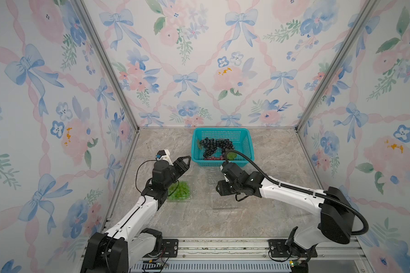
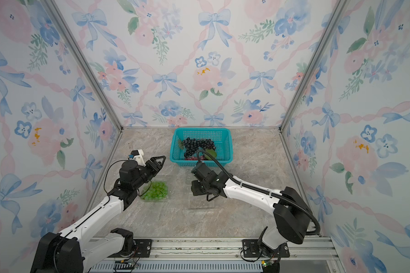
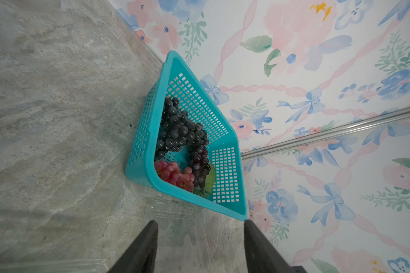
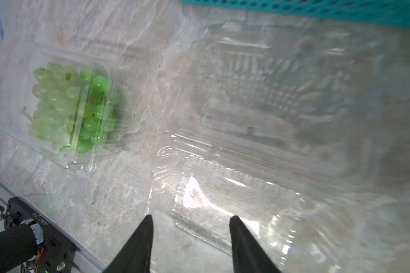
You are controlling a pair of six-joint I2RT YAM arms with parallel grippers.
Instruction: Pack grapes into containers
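Low over the table, my right gripper stands open, its fingers apart with nothing between them. Below and ahead of it lies an empty clear container, its base (image 4: 227, 200) nearer me and its lid (image 4: 278, 91) spread towards the basket. Another clear container (image 4: 27, 113) on the left holds green grapes (image 4: 66, 104), with clear plastic over them. My left gripper, also open and empty, hangs front left of the teal basket (image 3: 141, 141). Inside the basket are black grapes (image 3: 182, 129), red grapes (image 3: 173, 175) and something green (image 3: 210, 179) partly hidden.
The basket stands against the back wall. Bare tabletop (image 1: 278, 150) shows to its right and also to its left. The front metal rail (image 1: 227, 243) bounds the table. Clear plastic edges are faint from above.
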